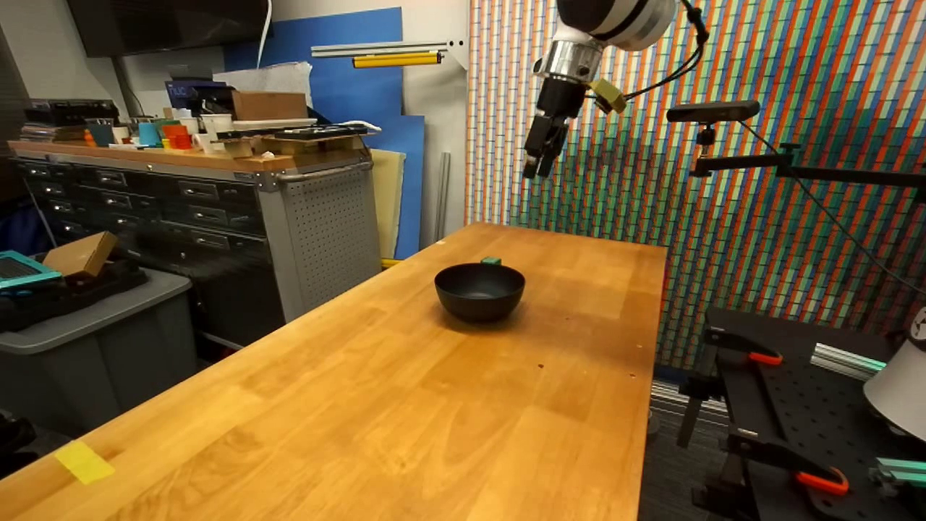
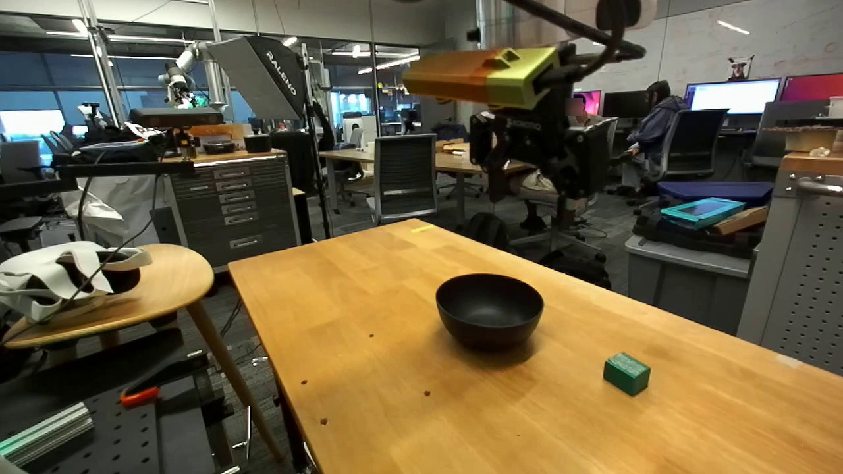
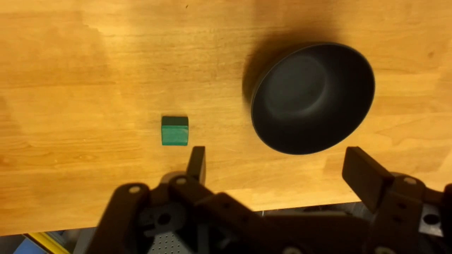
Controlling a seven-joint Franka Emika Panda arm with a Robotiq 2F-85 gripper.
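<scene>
A small green block (image 2: 626, 374) lies on the wooden table, a short way from a round black bowl (image 2: 490, 311). In the wrist view the block (image 3: 174, 131) is left of the bowl (image 3: 313, 98), with bare wood between them. The bowl is upright and looks empty inside. From exterior view 1, the bowl (image 1: 480, 292) hides most of the block (image 1: 491, 260). High above the table hangs my gripper (image 1: 536, 168), well clear of both. Its fingers are spread wide in the wrist view, where the gripper is open and holds nothing.
The table (image 1: 417, 408) is otherwise bare around the bowl and block. A camera on a bracket arm (image 1: 713, 111) stands beyond the table's right edge in exterior view 1. A drawer cabinet (image 1: 173, 208) stands along the left side.
</scene>
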